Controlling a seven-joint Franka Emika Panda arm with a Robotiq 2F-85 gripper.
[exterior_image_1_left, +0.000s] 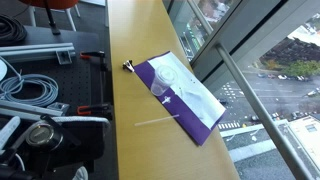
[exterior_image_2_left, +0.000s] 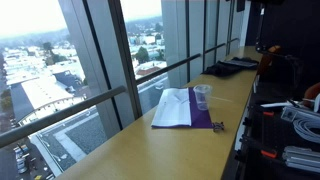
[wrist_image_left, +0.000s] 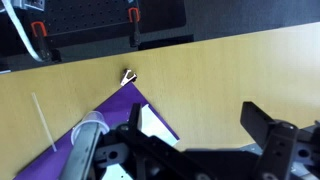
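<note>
A clear plastic cup (exterior_image_2_left: 203, 97) stands on a purple folder (exterior_image_1_left: 193, 122) with white paper (exterior_image_1_left: 190, 88) on top. In the wrist view the cup (wrist_image_left: 90, 128) is at lower left, partly behind one of my fingers. My gripper is open above the table, with bare wood visible between its wide-apart fingers. A small dark-and-silver item (wrist_image_left: 128, 76) lies just off the folder's corner; it is too small to identify. A thin pale stick (exterior_image_1_left: 157, 121) lies near the folder on the table.
The wooden table (exterior_image_2_left: 120, 160) is otherwise largely clear. Along one side run windows with a metal rail (exterior_image_2_left: 60, 118). Opposite stands a dark cart (exterior_image_1_left: 80, 80) holding coiled cable (exterior_image_1_left: 40, 90). Dark objects (exterior_image_2_left: 225, 68) sit at the table's far end.
</note>
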